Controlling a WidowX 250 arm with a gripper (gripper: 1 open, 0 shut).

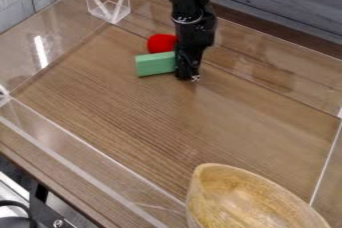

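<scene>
My gripper (186, 70) hangs low over the back middle of the wooden table, shut, its tip down beside the right end of a green block (155, 64). A round red object (160, 43) lies just behind the block, partly hidden by the arm. I cannot make out anything between the fingers.
A large cream bowl (247, 197) stands at the front right. A clear plastic holder (107, 4) is at the back left. The front left of the tabletop (107, 122) is clear.
</scene>
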